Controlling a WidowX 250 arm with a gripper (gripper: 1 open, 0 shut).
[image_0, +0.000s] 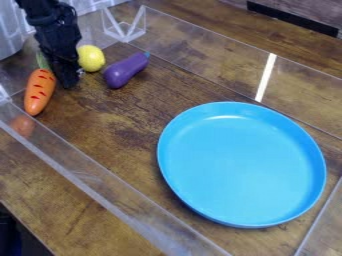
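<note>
My black gripper reaches in from the top left, low over the table between a carrot and a yellow lemon-like toy; its fingers look shut, and nothing shows between them. The orange toy carrot with a green top lies just left of it. A purple eggplant lies to its right, beyond the yellow toy.
A large blue plate fills the lower right of the wooden table. Clear plastic walls run along the left and top. The middle of the table is bare.
</note>
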